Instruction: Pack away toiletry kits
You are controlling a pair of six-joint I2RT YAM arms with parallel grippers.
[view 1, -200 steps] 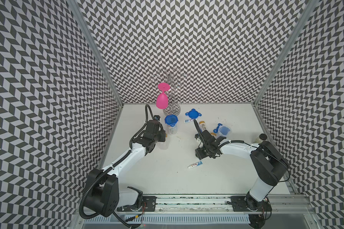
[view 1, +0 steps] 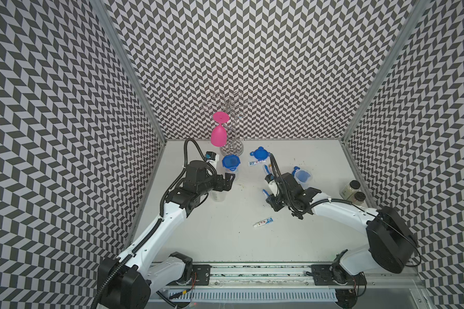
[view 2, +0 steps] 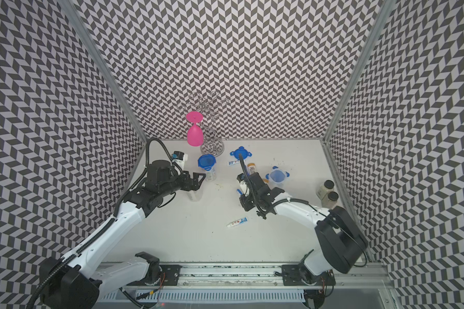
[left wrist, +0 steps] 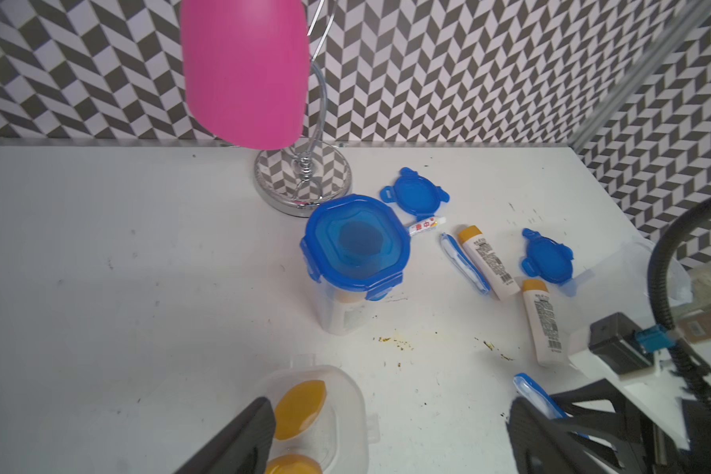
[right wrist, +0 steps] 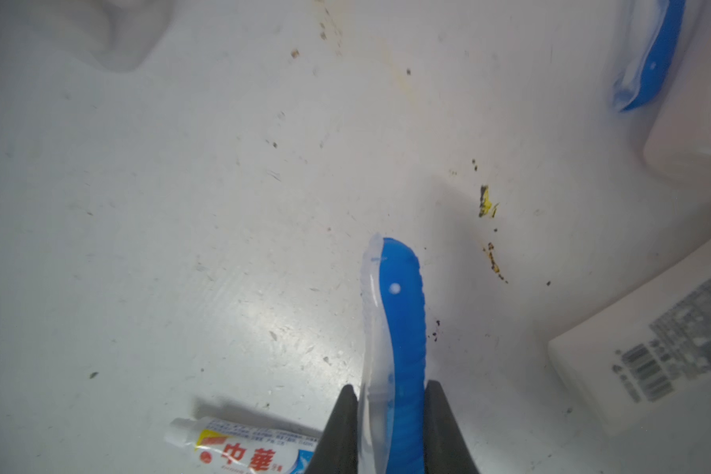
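Note:
My right gripper is shut on a blue-and-clear toothbrush (right wrist: 403,316), which points up between its fingers over the table. My left gripper stands open, its fingers spread wide with nothing between them. Below it, an uncovered clear container (left wrist: 355,395) holds orange-capped bottles (left wrist: 300,408). Just beyond stands another container with a blue lid (left wrist: 357,241) on. A toothpaste tube (view 1: 263,222) lies at the front middle. Two orange-capped bottles (left wrist: 489,260) and a second toothbrush (left wrist: 466,263) lie at the right. A further tube (left wrist: 426,226) lies near a loose blue lid (left wrist: 416,194).
A chrome stand holding a pink cup (view 1: 219,135) rises at the back left. Another clear container (view 2: 276,178) and a blue lid (left wrist: 547,259) sit right of the bottles. Dark-capped jars (view 1: 351,189) line the right edge. The front of the table is mostly clear.
The left arm has lifted, and its gripper has moved slightly right and toward the front, and up from the uncovered container. The right gripper has risen with the toothbrush, now visible at its fingers.

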